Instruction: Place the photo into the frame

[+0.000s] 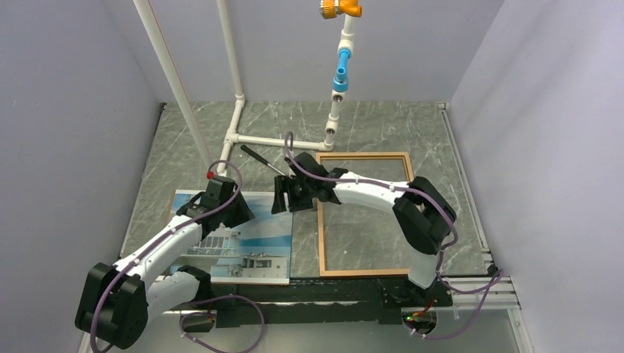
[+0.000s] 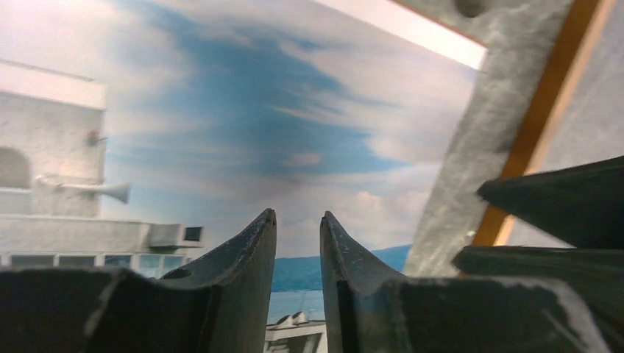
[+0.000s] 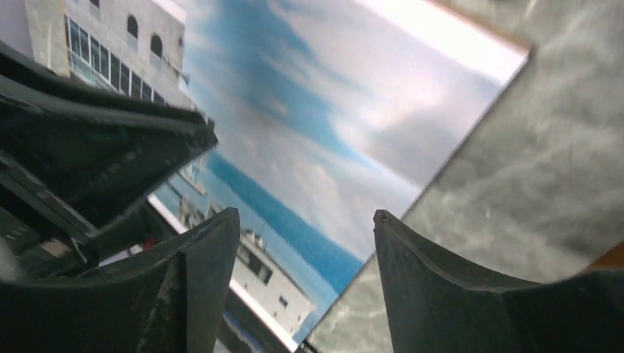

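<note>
The photo (image 1: 268, 239), blue sky over pale buildings, lies flat at the left of the table with a thin wooden edge showing along its far left side. To its right, beyond a narrow strip of bare table, lies the empty wooden frame (image 1: 321, 243). Above the photo hangs my left gripper, open, with nothing between its fingers. My right gripper is above the photo's right edge, its fingers apart and empty. In the right wrist view the photo's corner (image 3: 508, 62) is in sight, resting against the table. The left gripper's dark fingers (image 3: 169, 140) intrude there from the left.
Behind the photo, a hammer (image 1: 257, 156) with a black handle lies on the table. White pipes (image 1: 279, 141) stand further back, one carrying a blue fitting (image 1: 341, 77). Both grippers are close together. Bare table lies inside the frame and along the back right.
</note>
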